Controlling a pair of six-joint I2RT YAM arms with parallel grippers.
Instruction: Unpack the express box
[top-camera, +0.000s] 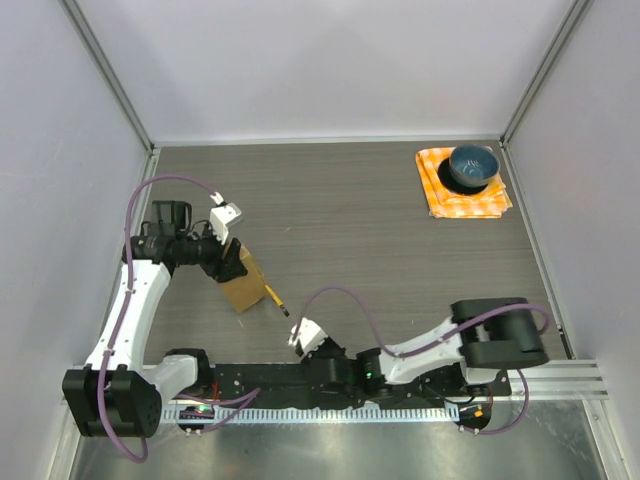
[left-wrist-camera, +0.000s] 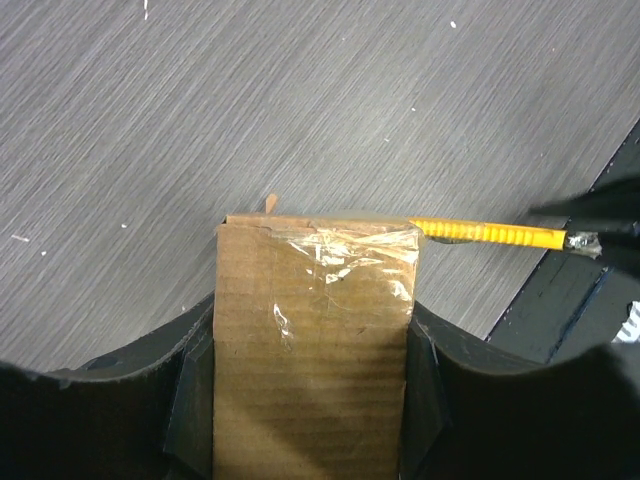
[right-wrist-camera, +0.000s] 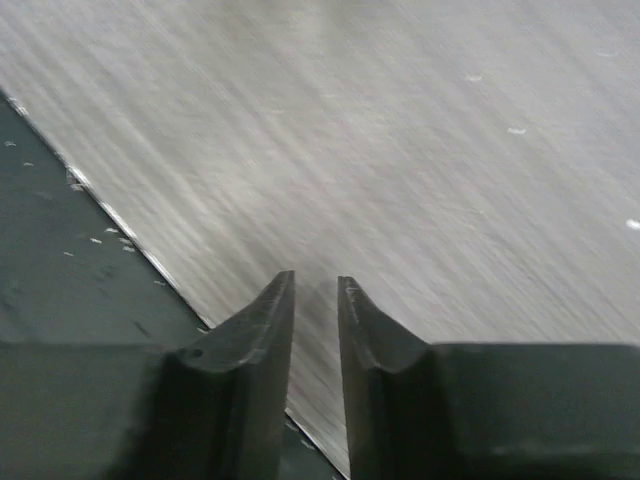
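The brown cardboard box (left-wrist-camera: 310, 370), with clear tape over its top edge, is clamped between the fingers of my left gripper, which is shut on it. In the top view the box (top-camera: 243, 291) is at the left of the table. A yellow rod-like tool (left-wrist-camera: 490, 233) sticks out from the box's taped edge, its grey end pointing right; where it meets the box is hidden. My right gripper stands open by a narrow gap, with only table surface showing between its fingers. In the top view it is near the front edge, apart from the tool (top-camera: 274, 296).
At the back right a blue bowl (top-camera: 474, 164) rests over a dark plate and an orange checked cloth (top-camera: 447, 205). The middle of the wooden table (top-camera: 350, 220) is clear. My right forearm lies low along the front edge.
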